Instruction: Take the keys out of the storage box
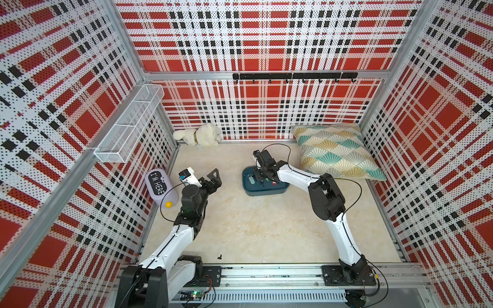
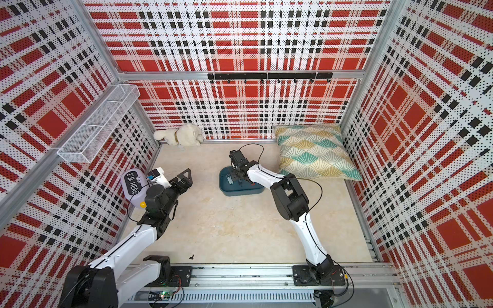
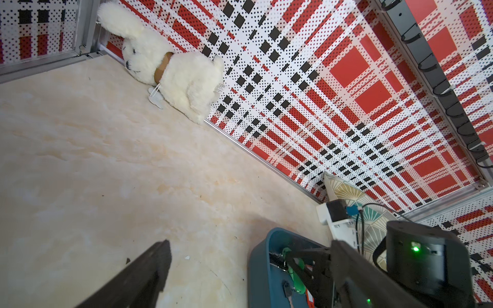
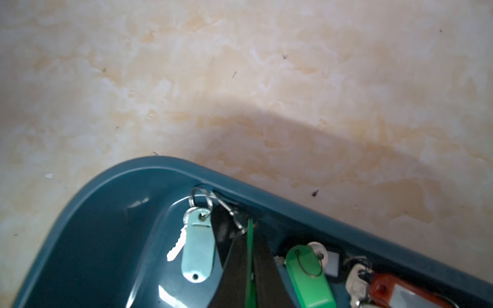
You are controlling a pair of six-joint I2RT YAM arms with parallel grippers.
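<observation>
The dark teal storage box (image 1: pixel 264 191) holds several keys: a pale mint-tagged key (image 4: pixel 197 246), a green-tagged key (image 4: pixel 310 277) and a red-tagged key (image 4: pixel 400 292) show in the right wrist view. My right gripper reaches down into the box between the mint and green tags, its fingers nearly together; a thin green strip shows along them, and what exactly is between them is unclear. My left gripper (image 1: pixel 213 179) stands open and empty over the floor left of the box.
A patterned pillow (image 1: pixel 339 151) lies behind right, a white plush dog (image 1: pixel 205 134) at the back left. A lilac sign (image 1: pixel 159 184) with an orange ball (image 1: pixel 168 204) sits by the left wall. The front middle floor is clear.
</observation>
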